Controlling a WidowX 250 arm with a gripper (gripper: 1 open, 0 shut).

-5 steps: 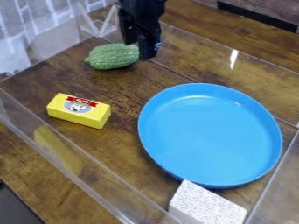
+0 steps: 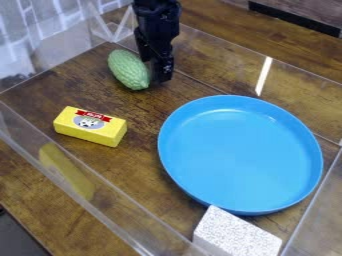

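A green bumpy gourd-like object [image 2: 128, 70] lies at the upper left of the wooden surface, its long side running toward the camera. My dark gripper [image 2: 158, 62] is open and stands low at its right side, close against it or touching; the fingertips are hard to make out. A yellow box [image 2: 88, 130] with a red label lies at the middle left. A large blue plate [image 2: 238, 160] fills the right side.
A white speckled block [image 2: 237, 235] sits at the bottom edge. Clear walls surround the work area. Bare wood lies between the gourd and the plate.
My gripper has come down beside the gourd and a little to the left. The gourd has turned from lying sideways to pointing toward the camera.
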